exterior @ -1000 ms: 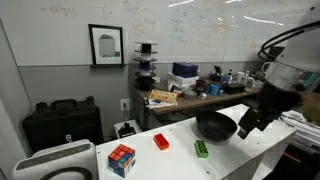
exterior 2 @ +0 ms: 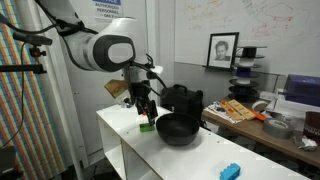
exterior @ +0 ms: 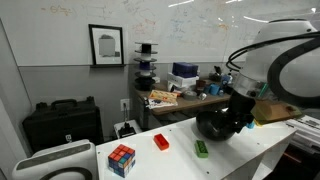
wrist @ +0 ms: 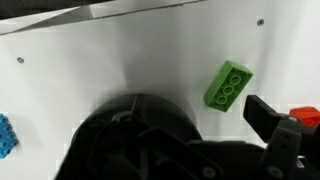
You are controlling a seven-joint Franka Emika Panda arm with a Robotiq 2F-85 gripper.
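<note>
A green brick [exterior: 201,149] lies on the white table, in front of a black pan [exterior: 209,124]. In the wrist view the green brick [wrist: 228,86] shows between the spread fingers of my gripper, nearer the right finger. The gripper is open and holds nothing. It hangs above the table; in exterior view 2 the green brick [exterior 2: 147,127] is just beside the pan [exterior 2: 177,129]. Part of the pan is hidden behind the arm in exterior view 1. A red brick [exterior: 161,142] and a blue brick [exterior 2: 230,172] also lie on the table.
A Rubik's cube [exterior: 121,160] sits near the white appliance [exterior: 57,163] on the left. Behind the table, a shelf carries boxes [exterior: 185,70] and stacked dark dishes [exterior: 146,65]. White tabletop is bare between the pan and the blue brick.
In exterior view 1 the arm has swung leftward from the right side, and its gripper end now overlaps the pan. The bricks, pan and cube have stayed put.
</note>
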